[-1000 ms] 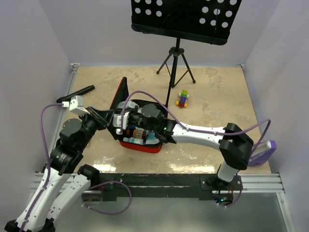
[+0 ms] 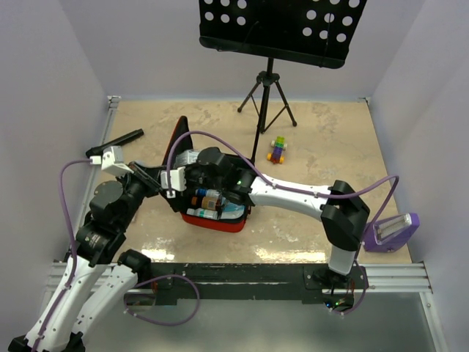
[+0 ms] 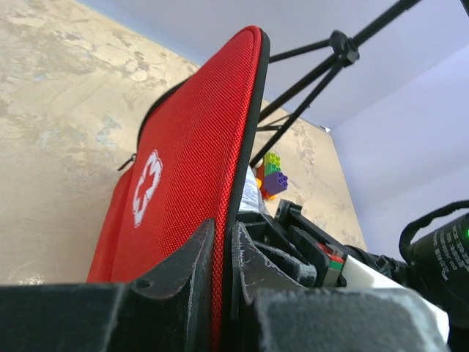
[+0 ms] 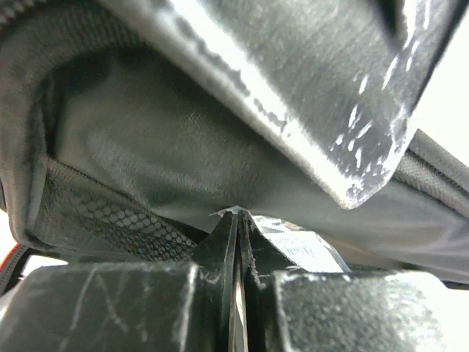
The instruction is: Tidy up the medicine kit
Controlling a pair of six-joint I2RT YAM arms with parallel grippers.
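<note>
The red medicine kit (image 2: 223,224) stands open mid-table, its lid (image 3: 192,139) raised on the left side. My left gripper is shut on the lid's edge, the red and black rim running between its fingers. Close to the lid's inner side, my right gripper is shut. A clear packet with a white label (image 4: 302,248) shows just behind its fingertips, against the dark lining (image 4: 146,139); whether any of its film is pinched is unclear. Bottles (image 2: 209,202) and a blue-white pack (image 2: 233,212) lie inside the kit, partly hidden by the right arm.
A black music stand (image 2: 265,77) rises behind the kit. Toy blocks (image 2: 277,150) sit to its right, a black rod (image 2: 117,142) lies back left, and a purple box (image 2: 392,232) is at the right edge. The table's right side is mostly clear.
My right arm has moved left, bringing its gripper closer to the lid and the left gripper. The lid's top leans slightly more to the left. The left arm looks almost unmoved.
</note>
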